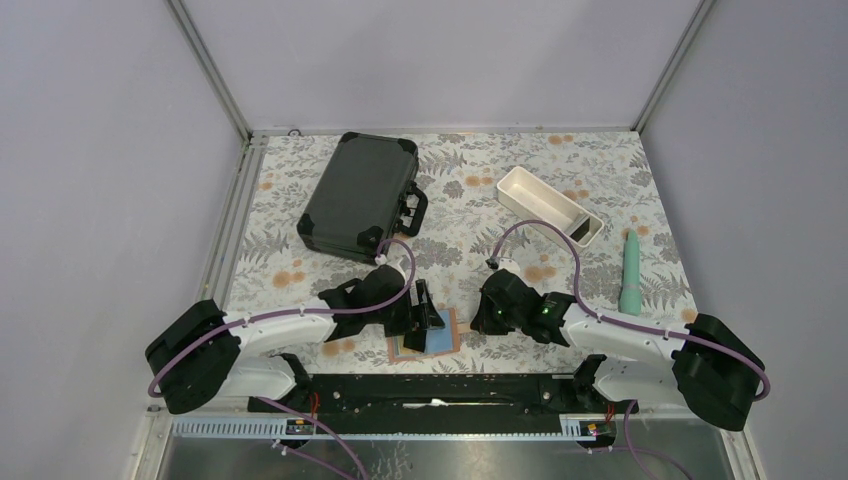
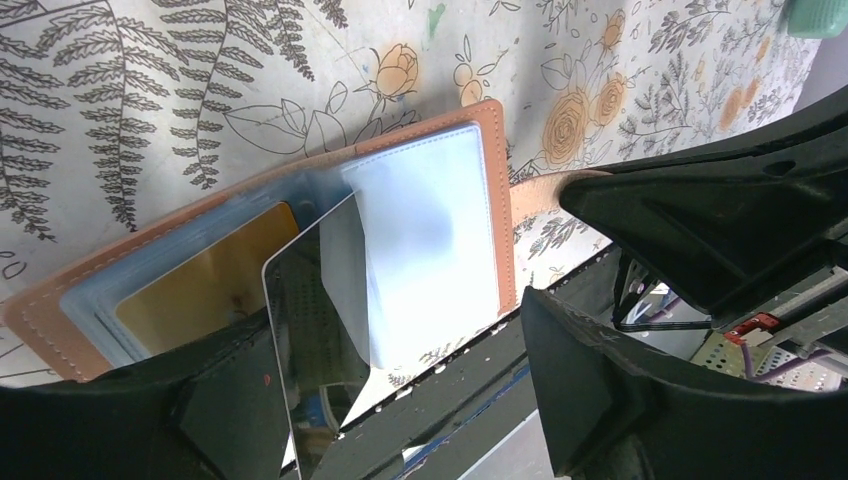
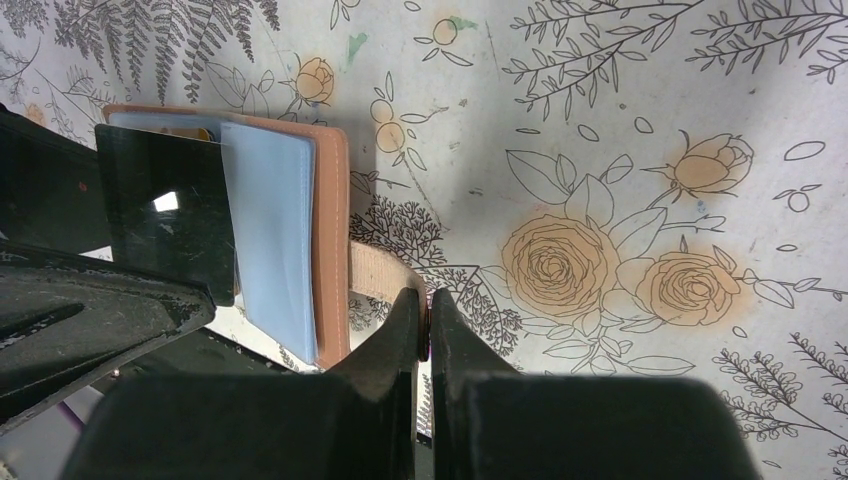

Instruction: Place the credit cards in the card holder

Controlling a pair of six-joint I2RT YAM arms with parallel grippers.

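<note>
The open card holder [image 1: 440, 335] lies at the front middle, tan with blue sleeves; a gold card [image 2: 190, 285] sits in a left sleeve. A dark card [image 3: 165, 200] stands at the middle, partly tucked by the pale blue flap. My left gripper is open over it, fingers either side of the dark card. My right gripper is shut on the holder's tan strap [image 3: 375, 270] at its right side.
A black case [image 1: 355, 195] lies at the back left, a white tray [image 1: 535, 200] with a dark item at back right, and a green cylinder [image 1: 630, 270] at the right. The table's centre is clear.
</note>
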